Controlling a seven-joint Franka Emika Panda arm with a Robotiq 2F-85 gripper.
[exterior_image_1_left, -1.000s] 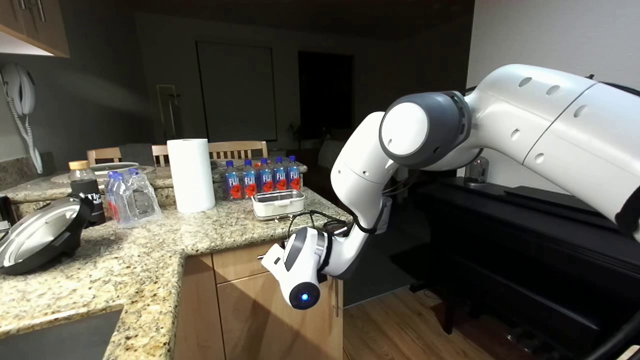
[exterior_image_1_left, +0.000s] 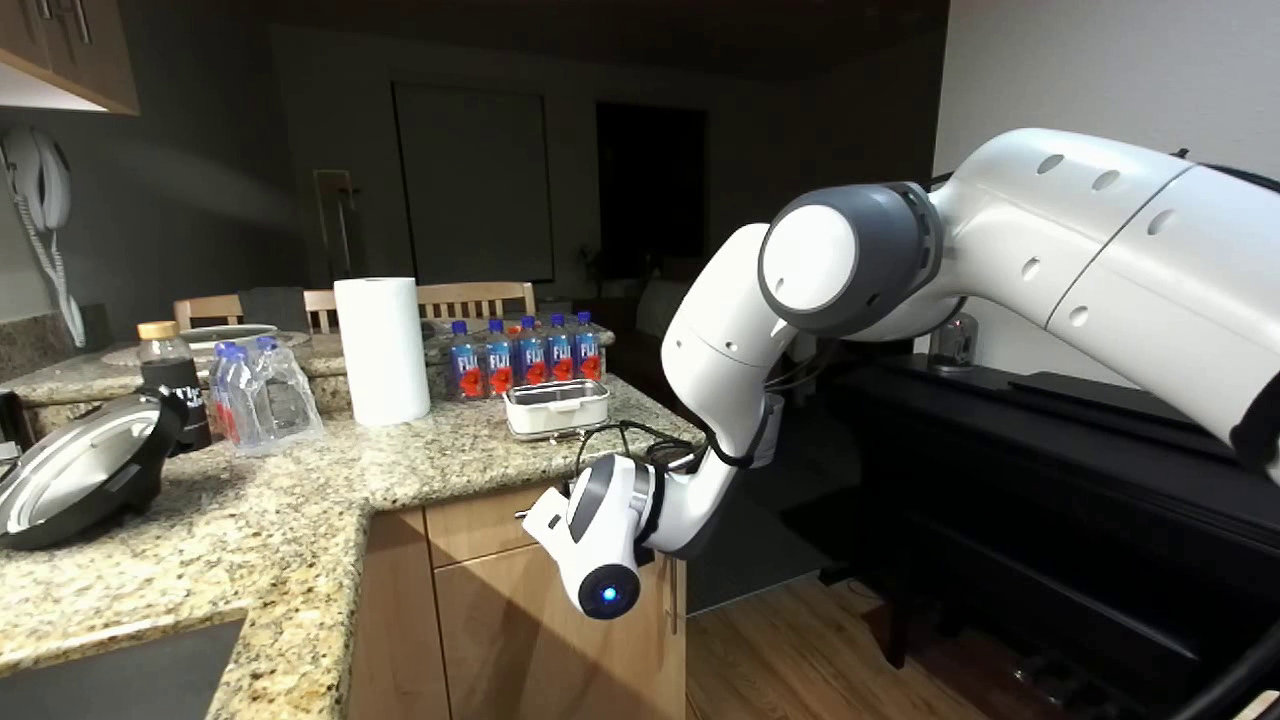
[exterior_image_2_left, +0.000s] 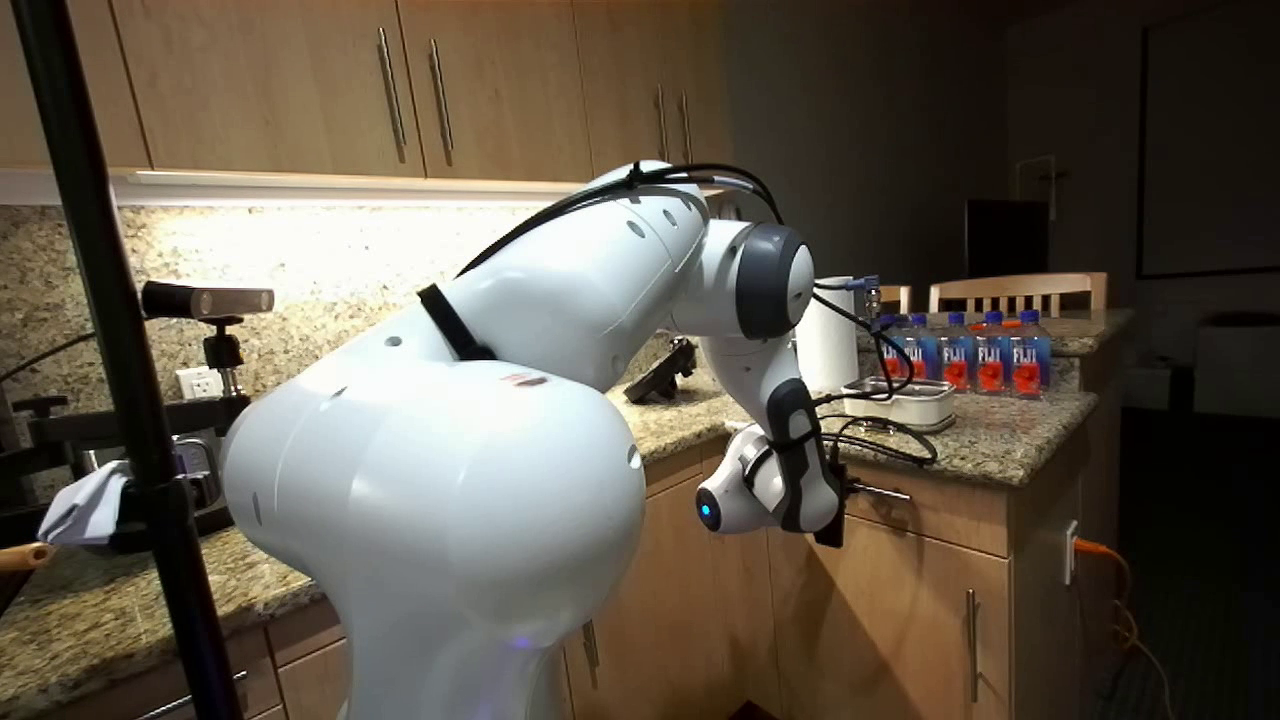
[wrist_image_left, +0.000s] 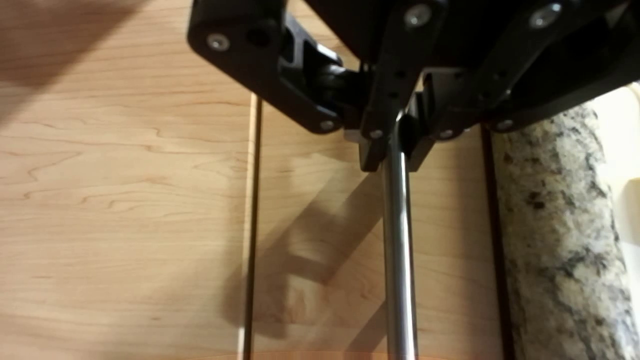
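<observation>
In the wrist view my gripper is shut on a slim metal drawer handle (wrist_image_left: 399, 258), its fingertips on either side of the bar. Behind the bar lies the pale wooden drawer front (wrist_image_left: 324, 222), which looks closed against the cabinet. The second exterior view shows the handle's free end (exterior_image_2_left: 882, 491) sticking out past my gripper, just under the counter's edge. From the first exterior view, the arm's wrist hides most of the drawer (exterior_image_1_left: 474, 524) and the fingers.
Above the drawer is the granite counter (exterior_image_1_left: 456, 462), with a white container (exterior_image_1_left: 558, 410), a paper towel roll (exterior_image_1_left: 381, 352) and several water bottles (exterior_image_1_left: 528, 358) on it. Below sits a cabinet door (exterior_image_1_left: 504, 624) with a vertical handle (exterior_image_2_left: 972, 642). Loose black cables hang by the wrist.
</observation>
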